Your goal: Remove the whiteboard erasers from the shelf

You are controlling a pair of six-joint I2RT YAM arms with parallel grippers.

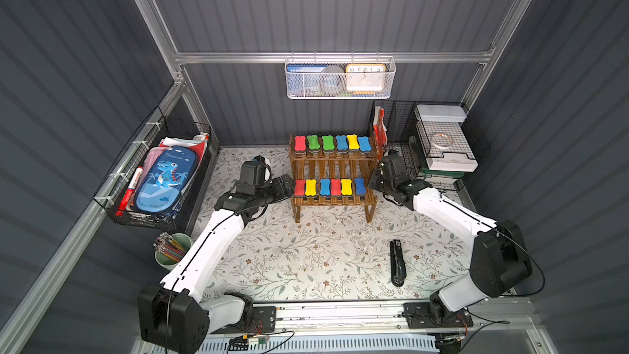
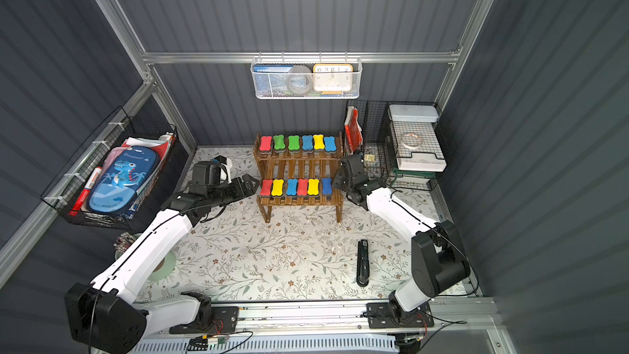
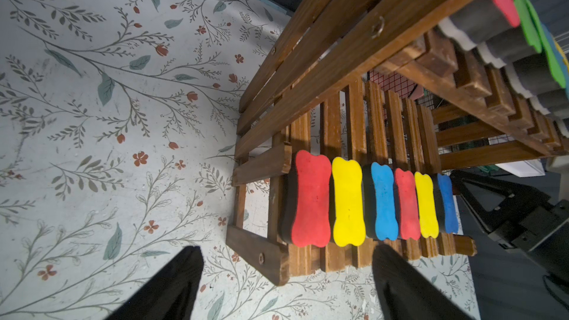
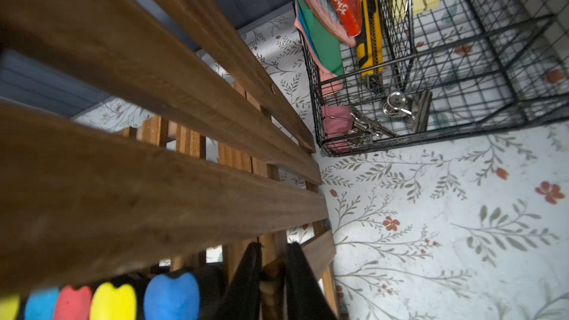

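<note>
A two-tier wooden shelf holds several colored whiteboard erasers: an upper row with a green eraser, and a lower row with a red eraser and a blue eraser at its ends. My left gripper is open at the shelf's left side, nothing between its spread fingers. At the right side stands my right gripper, its fingers a small gap apart. A wooden side piece of the shelf shows in that gap. Whether they press on it cannot be told.
A black wire basket with clips and a yellow cutter stands close behind right. A stapler lies at the front right. A pencil cup and another basket are left. The front middle is clear.
</note>
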